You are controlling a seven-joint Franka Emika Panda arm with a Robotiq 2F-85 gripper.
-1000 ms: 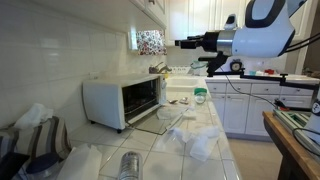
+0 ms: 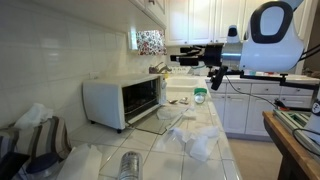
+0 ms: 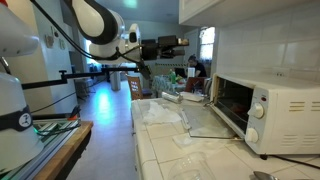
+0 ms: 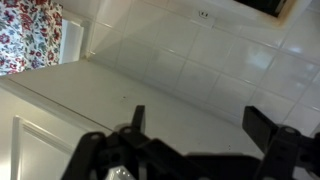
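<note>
My gripper hangs in the air above the counter, well clear of everything on it. In the wrist view its two dark fingers stand wide apart with only tiled wall and a pale surface behind them, so it is open and empty. Below and beyond it is a white toaster oven with a dark front, against the wall. Crumpled white paper or plastic lies on the counter near the oven. A clear or metallic cup stands closer to the first exterior camera.
A green-and-white container stands farther along the counter. Wall cabinets overhang the oven side. A striped bag-like item sits at the near left. A wooden table edge lies right of the counter.
Over the last second the arm has come down, and the gripper has shifted slightly left and lower in the first exterior view. Objects on the counter have not moved.
</note>
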